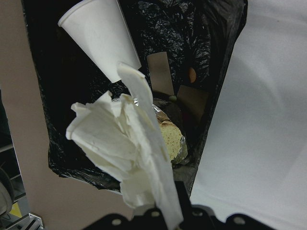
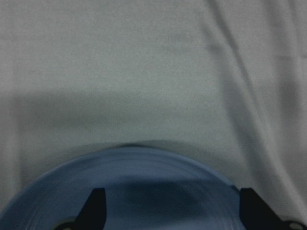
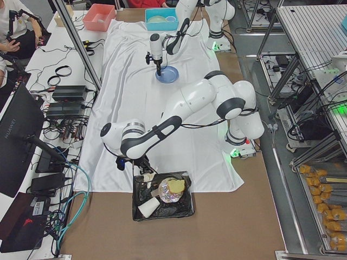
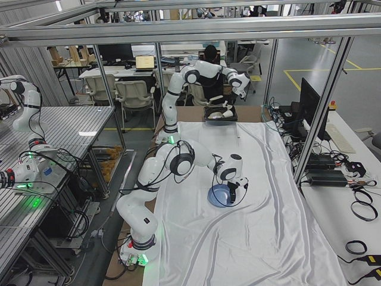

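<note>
My left gripper [image 3: 142, 167] is above the black-lined bin [image 3: 162, 215], shut on a crumpled white paper [image 1: 124, 139], which hides much of its fingers in the left wrist view. In the bin lie a white cup [image 1: 96, 36], cardboard pieces [image 1: 159, 72] and foil with a yellow piece [image 3: 176, 185]. My right gripper stands open over the blue plate [image 2: 158, 167] on the white cloth; nothing shows between its fingers.
A blue tub [image 3: 161, 24] and a red tub [image 3: 99, 16] sit at the far end. Monitors and cables line the side desk [image 4: 342, 226]. Much of the cloth between the arms is clear.
</note>
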